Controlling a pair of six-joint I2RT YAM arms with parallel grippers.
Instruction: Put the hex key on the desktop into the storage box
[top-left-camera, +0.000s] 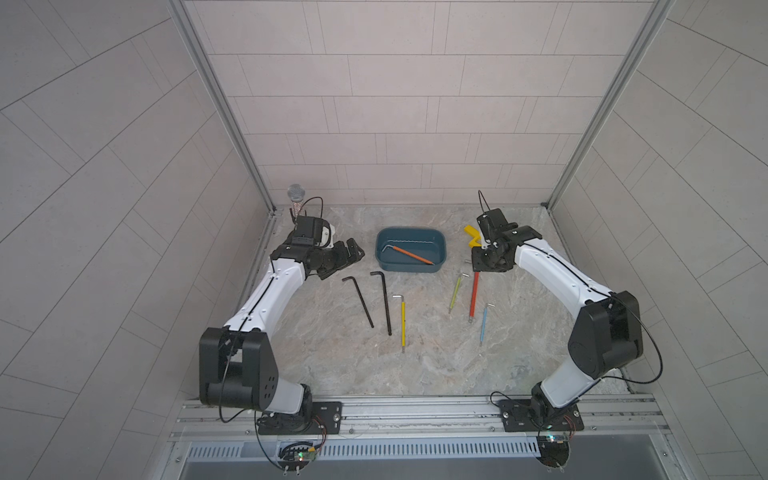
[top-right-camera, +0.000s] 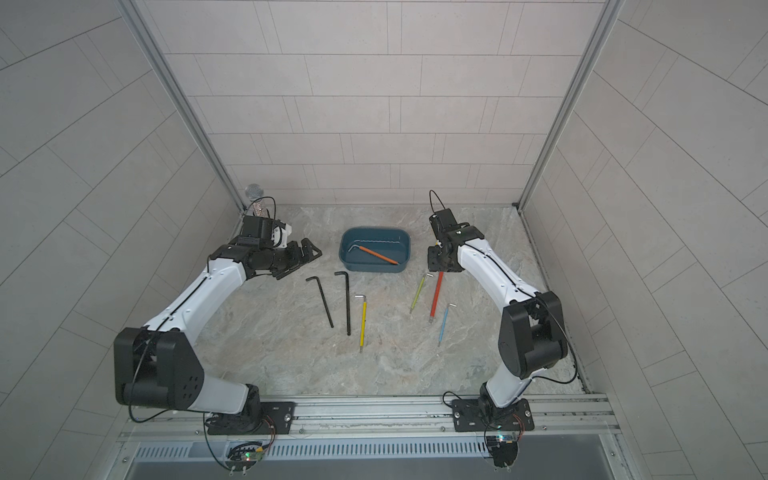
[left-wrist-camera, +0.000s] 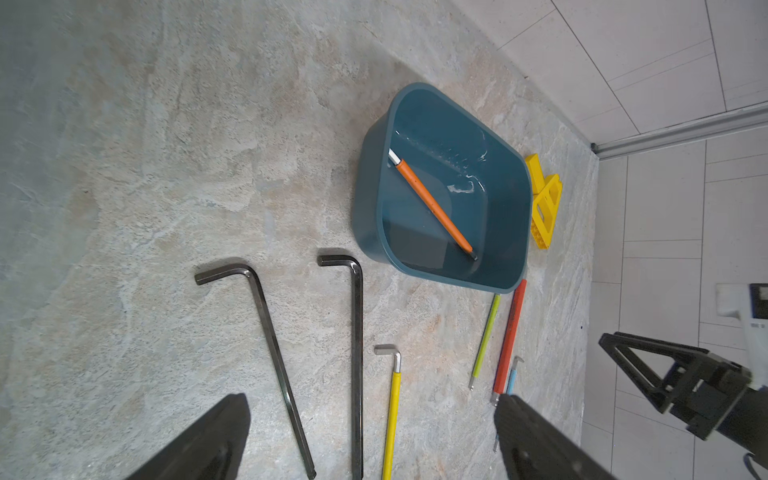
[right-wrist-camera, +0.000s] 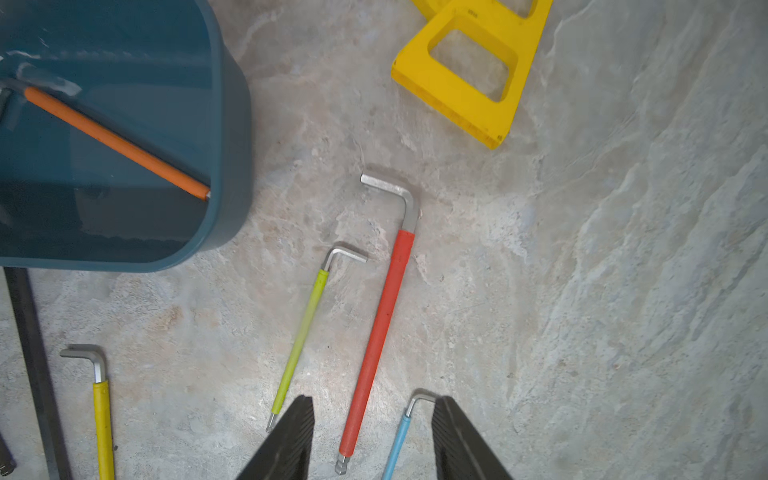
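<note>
The blue storage box (left-wrist-camera: 380, 192) stands at the back centre, an orange hex key (left-wrist-camera: 436, 206) lying inside it. On the desktop lie two black hex keys (top-left-camera: 362, 302) (top-left-camera: 385, 302), a yellow one (top-left-camera: 403, 324), a lime one (right-wrist-camera: 302, 344), a red one (right-wrist-camera: 376, 344) and a light blue one (right-wrist-camera: 397, 448). My left gripper is open, left of the box and above the desk, with nothing held. Open and empty, my right gripper hangs right of the box, over the far end of the red key.
A yellow triangular piece (right-wrist-camera: 476, 64) sits behind the red key, right of the box. A clear container (top-left-camera: 297, 198) stands at the back left, behind the left arm. The right side and front of the desktop are free.
</note>
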